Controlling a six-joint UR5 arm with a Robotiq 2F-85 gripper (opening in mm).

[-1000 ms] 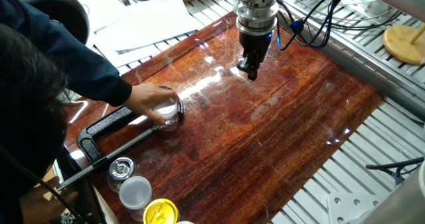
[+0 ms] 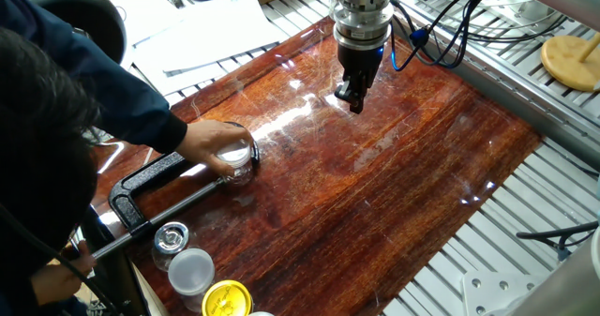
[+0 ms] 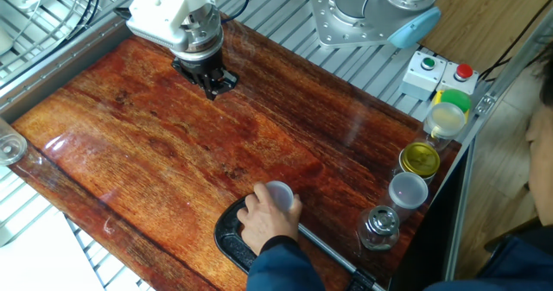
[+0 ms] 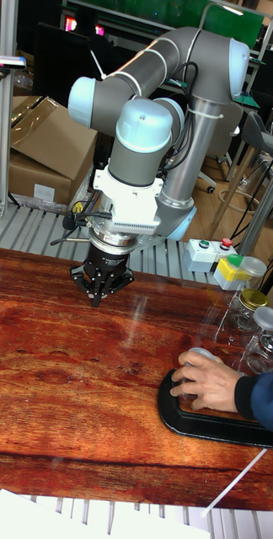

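Note:
My black gripper point(image 3: 210, 90) hangs over the far part of the brown wooden table point(image 4: 66, 386), pointing down. Nothing shows held in it, but whether its fingers are apart or together is unclear. A person's hand point(image 3: 263, 219) grips a clear jar with a whitish lid point(image 2: 235, 154), inside the end of a black clamp point(image 2: 150, 180). Well apart from my gripper, along one table edge, stand a silver-topped jar point(image 3: 379, 223), a white-lidded jar point(image 3: 408, 190), a yellow-lidded jar point(image 3: 420, 159) and another pale-lidded jar point(image 3: 445, 119).
The clamp's long metal rod point(image 2: 187, 202) reaches to the table's edge by the person's other hand point(image 2: 64, 277). Two button boxes point(image 3: 435, 74) stand beyond the jars. White papers point(image 2: 211, 35) lie off the table. The table under my gripper is clear.
The person's lower hand at the clamp's rod end has shifted slightly. My arm, the jars and the hand on the jar stay in place.

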